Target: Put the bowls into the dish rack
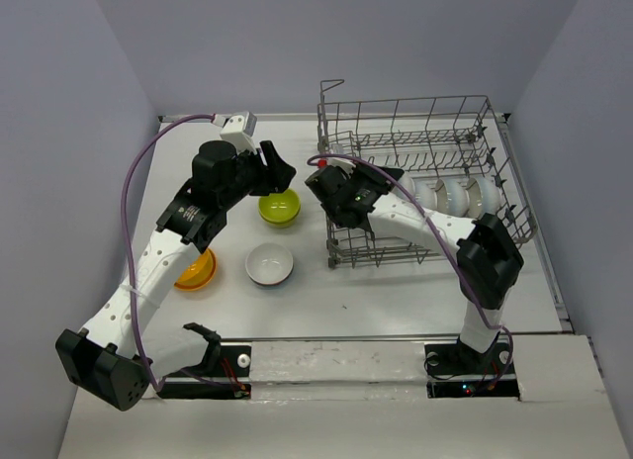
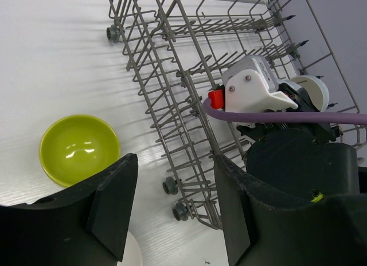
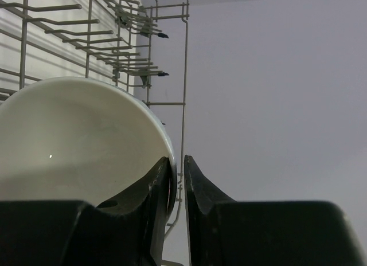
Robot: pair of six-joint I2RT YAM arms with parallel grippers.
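In the right wrist view my right gripper is shut on the rim of a white bowl [image 3: 74,140], which stands on edge with rack wires behind it. Seen from the top, the right arm covers most of that bowl. White bowls [image 1: 452,197] stand on edge in a row on the right side of the dish rack [image 1: 415,167]. Open and empty, my left gripper hangs to the left of the rack. Below it lies a green bowl [image 1: 280,207]. A white bowl [image 1: 269,264] and an orange bowl [image 1: 196,271] lie nearer the front.
The rack's left wire side [image 2: 163,100] stands close to my left gripper. The right arm [image 1: 425,222] reaches over the front of the rack. Grey walls [image 1: 326,34] bound the work area, and the white surface [image 1: 366,306] in front of the rack is bare.
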